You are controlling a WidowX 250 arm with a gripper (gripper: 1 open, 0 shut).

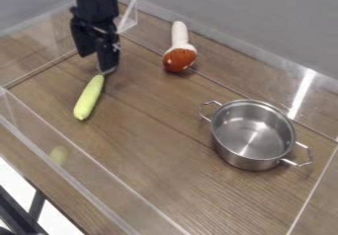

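My dark gripper (pixel 95 43) hangs at the upper left, open, its fingers above a small grey object (pixel 106 67) that is mostly hidden behind it. Just below, a long pale yellow-green item (pixel 90 97) lies on the wooden table (pixel 158 150), apart from the fingers.
A white item with a red-brown round end (pixel 180 53) lies at the back, right of the gripper. A steel pot (pixel 252 129) with two handles stands at the right. The middle and front of the table are clear. Clear walls edge the table.
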